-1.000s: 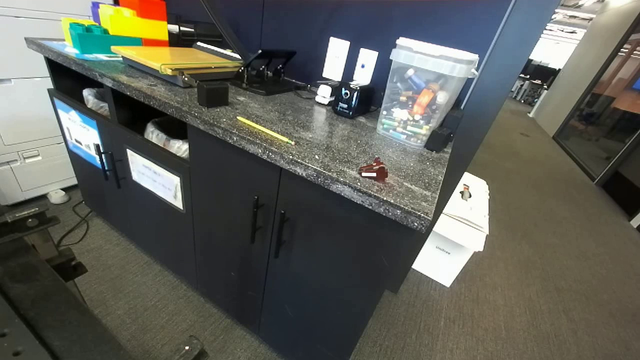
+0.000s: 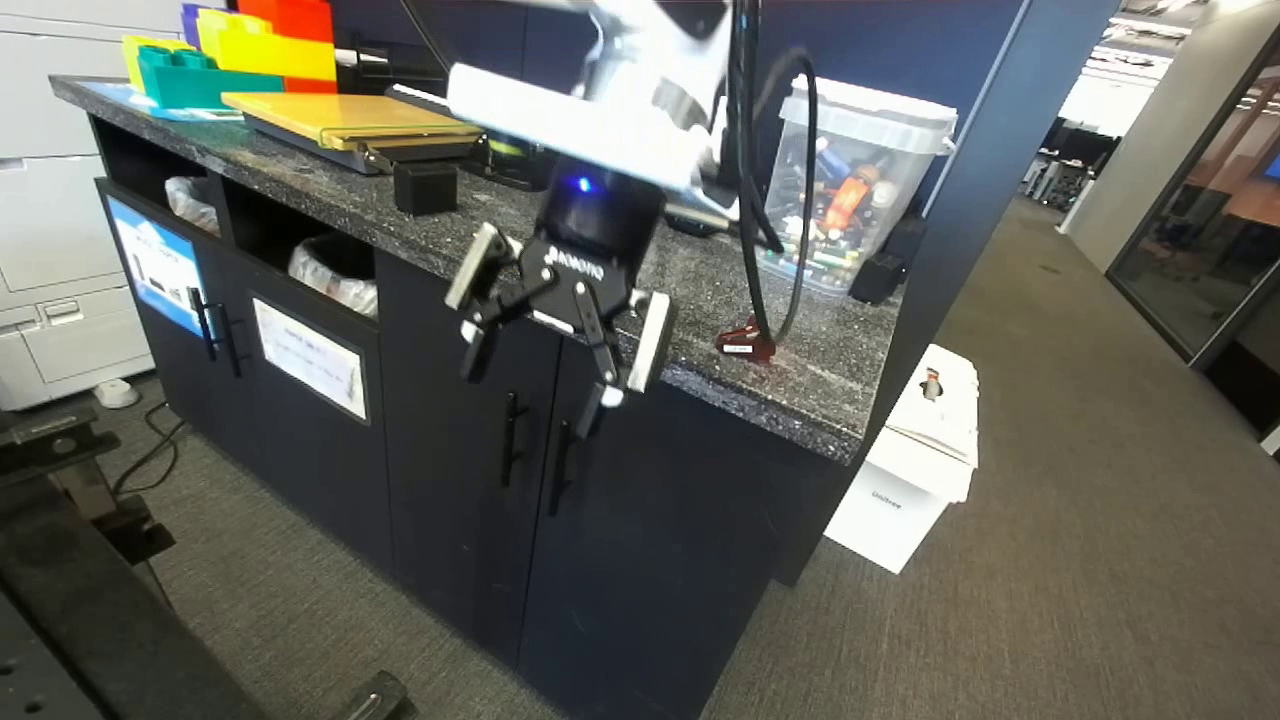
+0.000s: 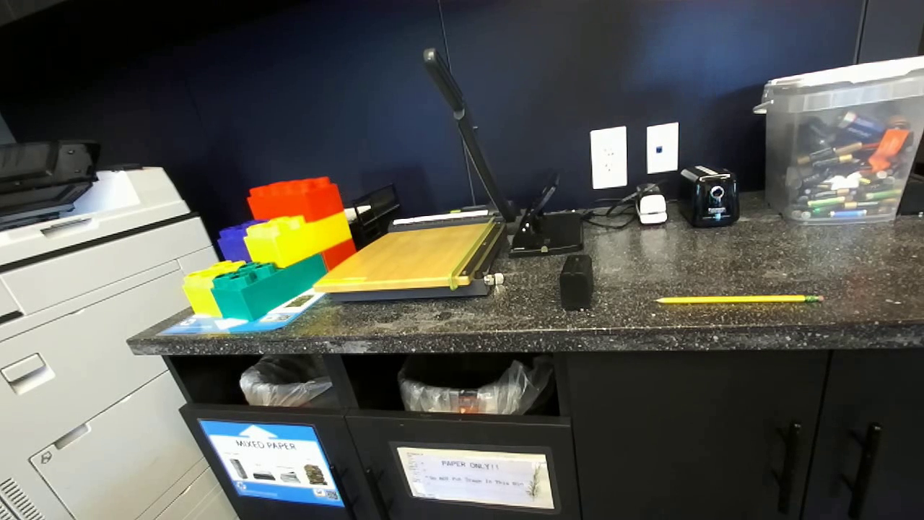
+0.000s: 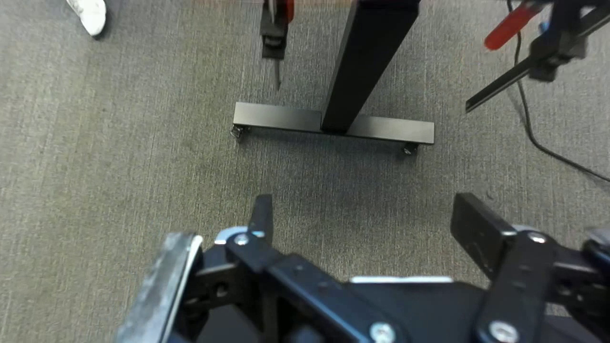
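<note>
My gripper (image 2: 546, 390) hangs in front of the counter's front edge in exterior view 1, open, with nothing between its fingers. In the wrist view its two fingers (image 4: 261, 220) stand wide apart over bare carpet. A yellow pencil (image 3: 738, 300) lies flat on the speckled dark counter (image 3: 645, 334), seen in exterior view 2; in exterior view 1 the arm hides it. To the right of the gripper, a dark red staple remover (image 2: 746, 343) rests near the counter's front edge. A small black block (image 3: 577, 282) stands to the left of the pencil.
A clear bin of batteries (image 3: 844, 160) stands at the counter's right back. Further left are a wooden paper cutter (image 3: 407, 256), a black stand (image 3: 547, 232) and big toy bricks (image 3: 277, 286). A black post with a foot bar (image 4: 280, 116) rises from the floor.
My arm and open gripper have come into exterior view 1 from above, now covering the pencil and part of the counter's back. Objects on the counter that still show have not moved.
</note>
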